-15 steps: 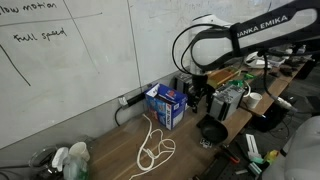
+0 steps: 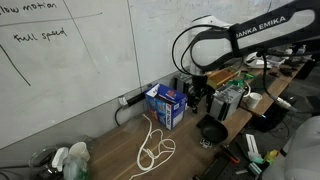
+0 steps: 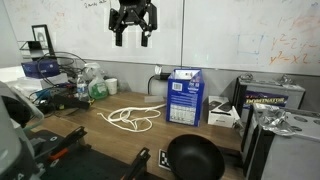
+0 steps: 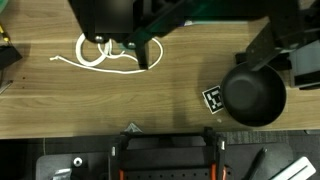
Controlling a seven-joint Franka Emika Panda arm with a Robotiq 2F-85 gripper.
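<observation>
My gripper (image 3: 131, 40) hangs high above the table in exterior view 2, its fingers spread apart with nothing between them. In exterior view 1 the gripper (image 2: 203, 103) is above the middle part of the table, near a black pan (image 2: 212, 130). The wrist view shows that round pan (image 4: 253, 96) from above, empty, at the right. A loose white cable (image 4: 95, 60) lies on the wooden table. Against the whiteboard stands a blue box (image 3: 184, 98), upright, behind the pan. The gripper's dark body covers the top of the wrist view.
A small black-and-white patterned square (image 4: 213, 99) lies beside the pan. Grey metal appliances (image 3: 285, 140) stand right of it. A green-and-white bottle (image 3: 97, 83) and tangled black cables are at the back left. The table's middle (image 4: 150, 100) is bare except for the white cable.
</observation>
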